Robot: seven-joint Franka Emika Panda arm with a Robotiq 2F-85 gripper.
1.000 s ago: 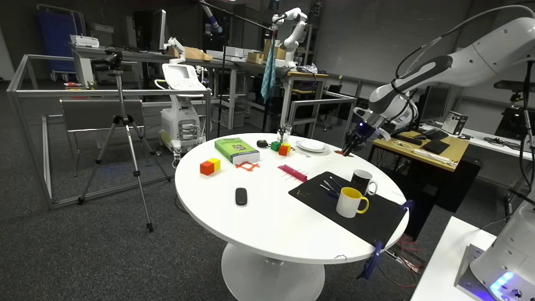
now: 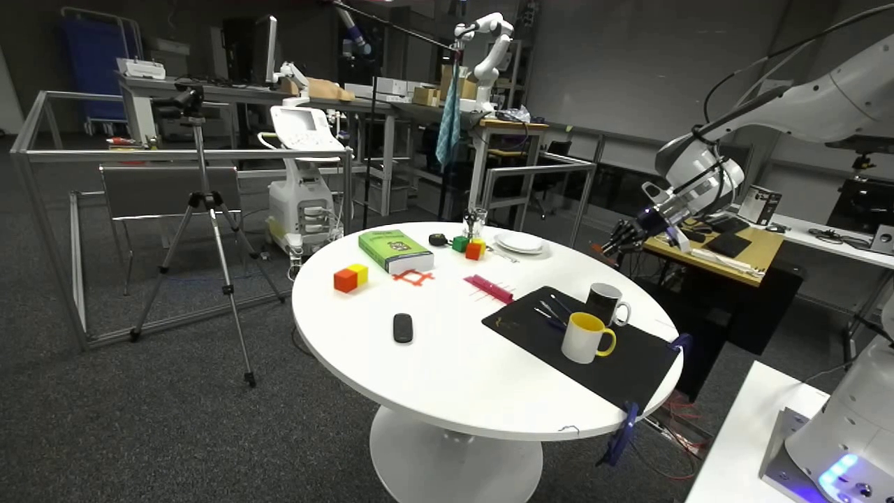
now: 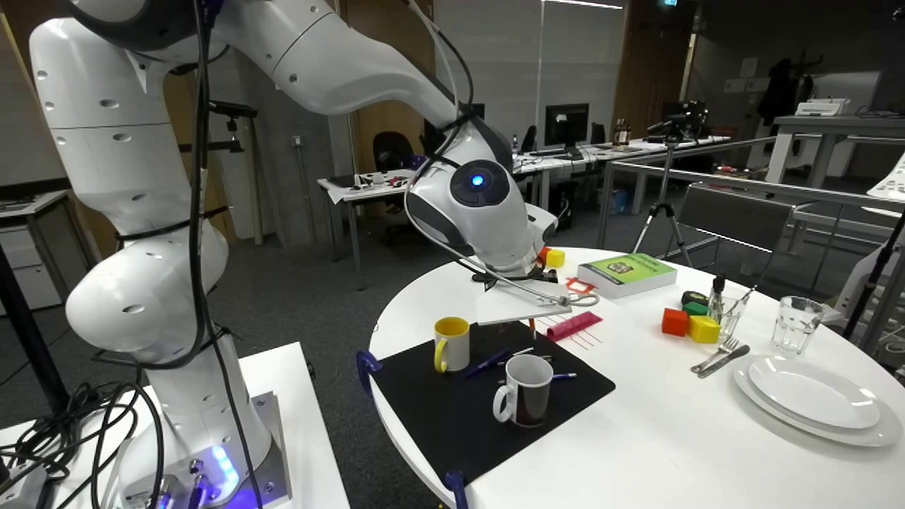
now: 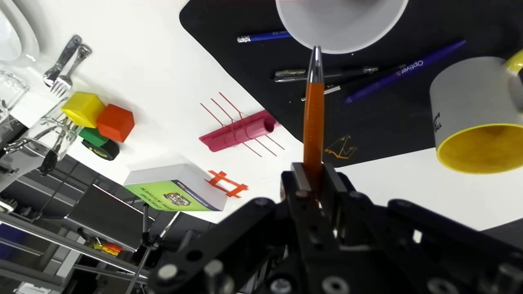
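My gripper is shut on an orange pen point(image 4: 314, 122) with a silver tip, which points out past the fingers. In the wrist view the pen's tip overlaps the rim of a white-lined mug point(image 4: 343, 29), cut off by the top edge; the distance between them cannot be judged. That black-and-white mug point(image 3: 534, 407) stands upright on the black mat point(image 3: 454, 433). A white mug with a yellow inside point(image 4: 483, 112) stands near it. In exterior view 1 the gripper point(image 2: 605, 249) hangs at the table's far right side, raised.
Several pens lie on the mat, including a purple pen point(image 4: 407, 71). A pink rolled holder point(image 3: 575, 326), a green book point(image 3: 628, 274), coloured blocks point(image 3: 676, 322), a glass point(image 3: 797, 325) and plates point(image 3: 886, 428) occupy the table. The near left part is mostly bare, apart from a dark mouse-like object point(image 2: 403, 327).
In exterior view 1 the arm and gripper have shifted right, away from the plates and towards the table's right edge. The things on the table stand where they were.
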